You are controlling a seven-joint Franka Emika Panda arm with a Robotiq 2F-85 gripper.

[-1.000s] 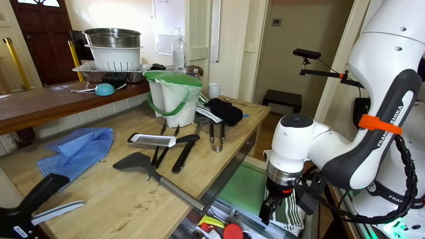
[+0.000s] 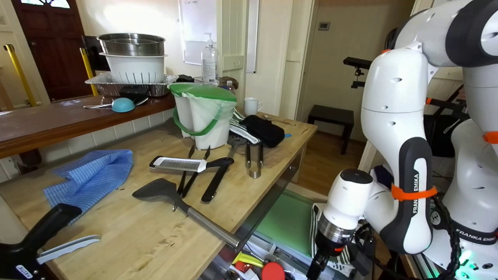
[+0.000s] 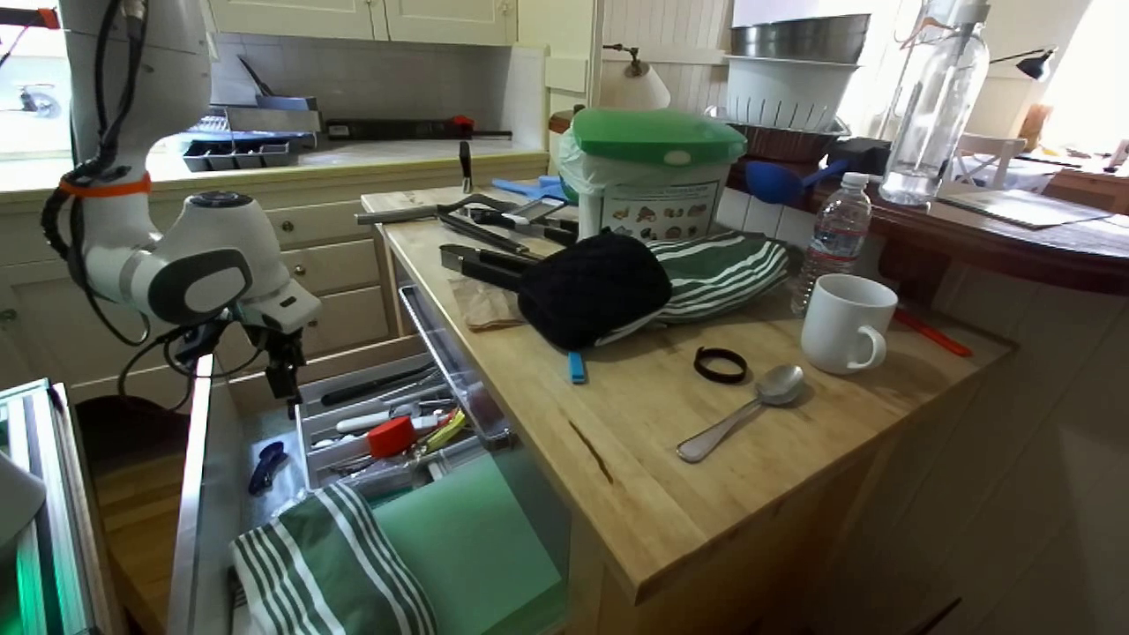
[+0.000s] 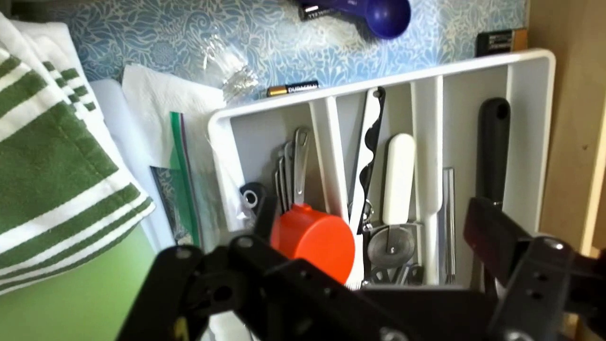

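Over the open drawer, my gripper points down with its fingers wide apart and nothing held between them. Beneath it in the wrist view lies a white cutlery tray (image 4: 545,142). A red round-topped item (image 4: 321,238) is in the tray, partly covered by the left finger. A pizza cutter with a white handle (image 4: 399,179) and a black-and-white knife (image 4: 369,148) share the middle compartment. Near the right finger runs a black handle (image 4: 493,148). In exterior view 2 the gripper (image 3: 283,386) hangs at the drawer's far end, by the tray.
A green striped towel (image 4: 51,153) lies beside the tray. Blue measuring spoons (image 4: 389,17) rest on the drawer liner. The counter (image 2: 154,238) beside the drawer carries a spatula (image 2: 161,189), a grater (image 2: 179,163) and a lidded bucket (image 2: 214,126). Its front edge overhangs the drawer.
In exterior view 1 the arm has shifted its pose, with its elbow swinging back. Objects on the counter are unmoved.
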